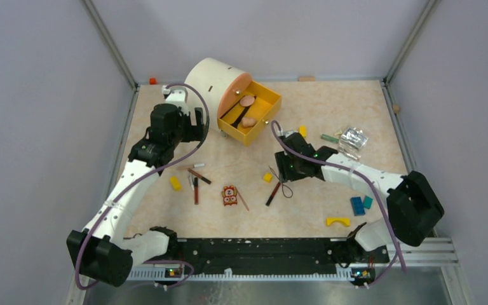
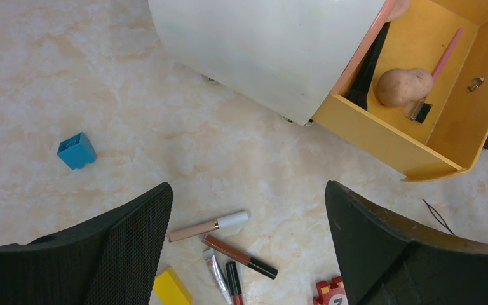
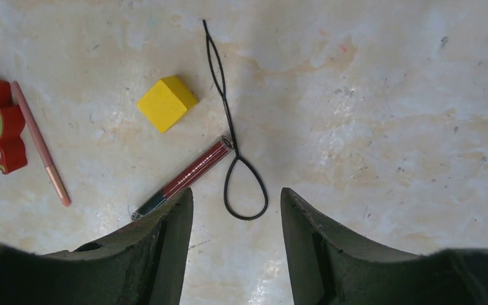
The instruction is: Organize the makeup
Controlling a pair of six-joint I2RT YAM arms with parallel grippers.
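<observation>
My right gripper hangs open over a dark red lip gloss tube [image 3: 196, 170], a black loop of cord and a yellow cube, with nothing between its fingers. A pink pencil [image 3: 41, 143] lies beside the red owl toy [image 3: 0, 127]. My left gripper stands open above the left of the table, over several makeup tubes [image 2: 238, 257]. The white round organizer [image 1: 210, 86] has its yellow drawer [image 2: 451, 152] out, holding brushes, a sponge and other small items.
Blue blocks [image 1: 358, 205], a yellow arch [image 1: 338, 222] and a silver packet [image 1: 354, 137] lie at the right. A cyan block [image 2: 76, 151] sits left of the organizer. The table middle below the drawer is scattered with small items.
</observation>
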